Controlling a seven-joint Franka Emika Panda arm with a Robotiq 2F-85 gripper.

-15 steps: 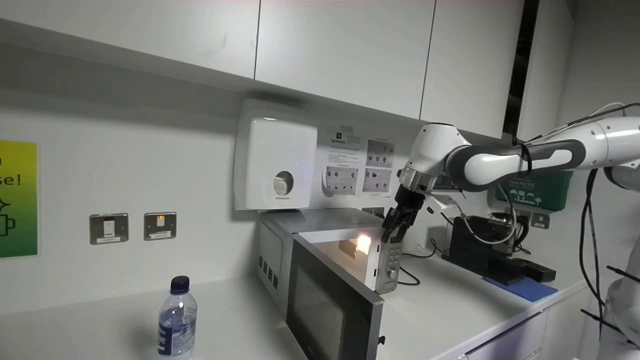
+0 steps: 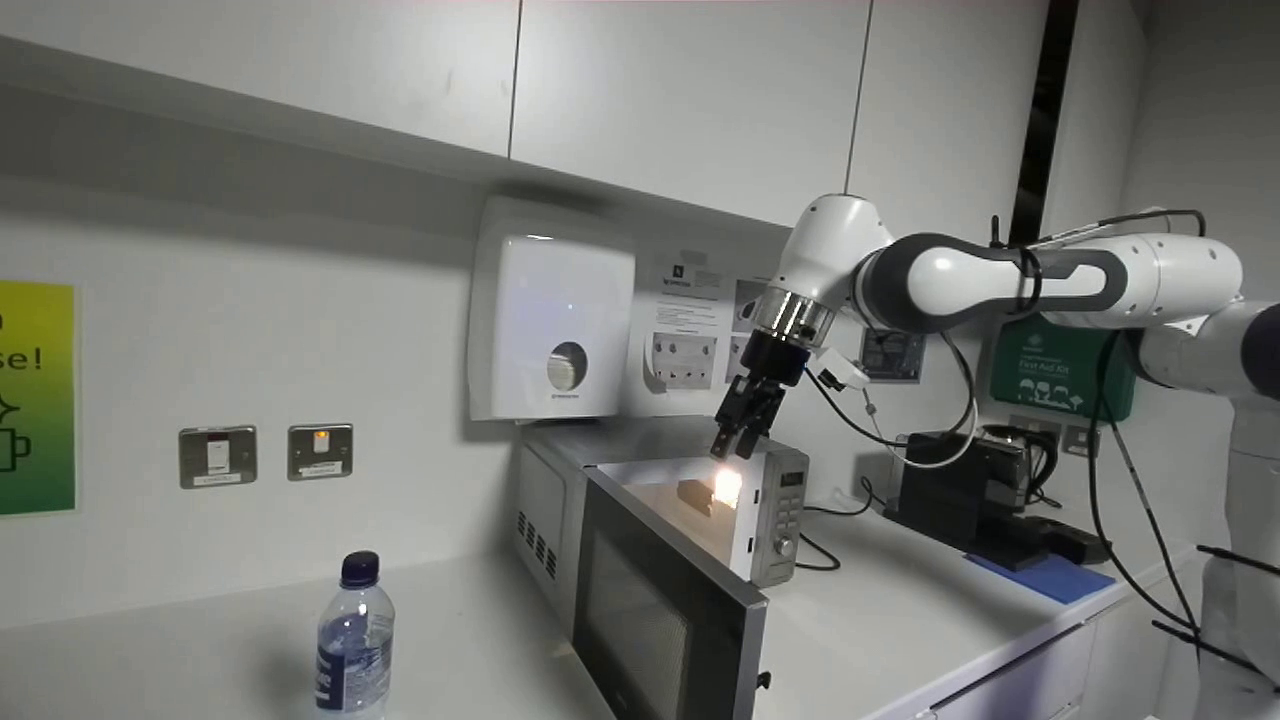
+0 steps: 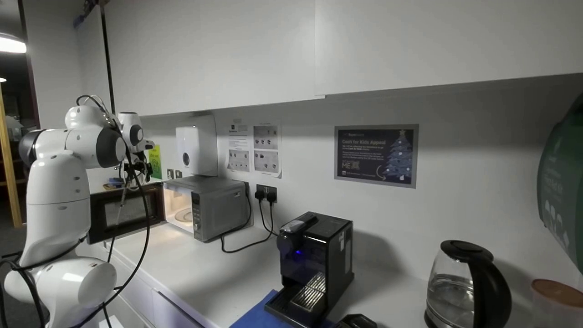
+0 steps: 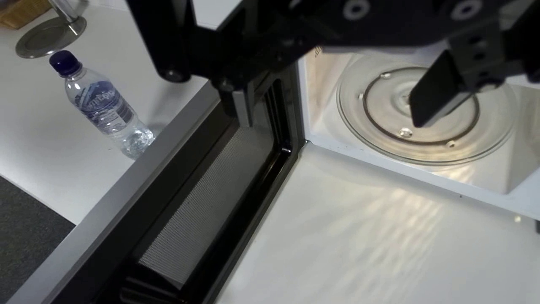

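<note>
My gripper is open, its two fingers wide apart with nothing between them. In exterior view 1 it hangs at the front of the microwave (image 2: pixel 549 516), near the top of the lit opening. The microwave door (image 4: pixel 202 207) stands swung out, below and left of the fingers in the wrist view. Inside the cavity the glass turntable (image 4: pixel 405 147) is bare. A clear water bottle (image 4: pixel 109 106) with a dark blue cap stands upright on the counter, beyond the opened door.
A coffee machine (image 3: pixel 339 257) and a glass kettle (image 3: pixel 453 289) occupy the other end of the counter. Wall cabinets (image 2: pixel 696 96) overhang the microwave. Bare counter (image 3: pixel 207 273) lies between microwave and coffee machine. A round metal base (image 4: pixel 48 38) stands behind the bottle.
In exterior view 1 the arm has moved left and upward, bringing the gripper from the control panel across to the opening. The door and bottle have stayed where they were.
</note>
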